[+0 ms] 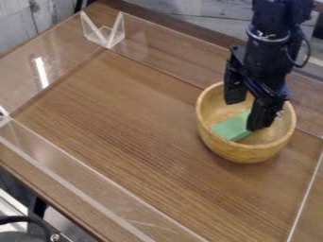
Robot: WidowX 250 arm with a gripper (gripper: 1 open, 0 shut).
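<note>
My gripper (247,95) is a black arm end hanging from the top right. Its open fingers reach down into a tan round bowl (246,149) on the right side of the wooden table. In the bowl lies a mint-green block (229,130), just below and around the fingertips. I cannot tell whether the fingers touch it.
A clear acrylic holder (104,28) stands at the back left. The table (108,123) is clear across the middle and left. A dark cable runs at the lower left edge.
</note>
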